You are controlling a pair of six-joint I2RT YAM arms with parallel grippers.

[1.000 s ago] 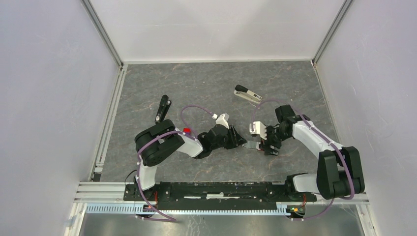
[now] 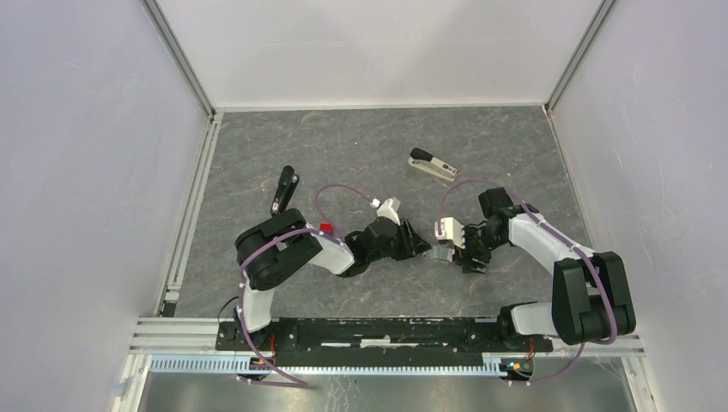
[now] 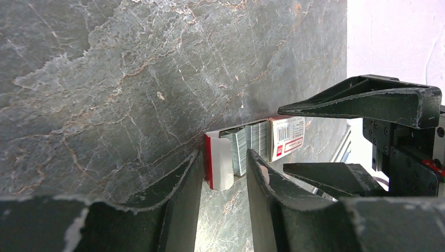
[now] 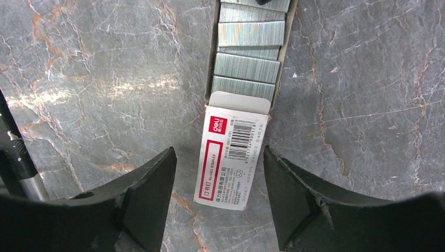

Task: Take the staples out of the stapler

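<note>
A staple box lies partly slid open, its open tray (image 3: 222,173) filled with rows of silver staples (image 3: 257,136). A white and red sleeve (image 4: 231,157) covers the other end. At the tray end stands my left gripper, open, a finger on each side of the view of that end. My right gripper is open around the sleeve, a visible gap on both sides. A white stapler with a black end (image 2: 433,163) lies at the back; a black stapler-like tool (image 2: 285,189) lies at the left.
A small red block (image 2: 326,228) sits beside the left arm. At the left edge of the right wrist view is a dark object with a metal end (image 4: 18,157). The middle back and front of the table are clear.
The right arm has shifted slightly left and toward the front, settling over the box's sleeve. The left arm and the staplers have not moved.
</note>
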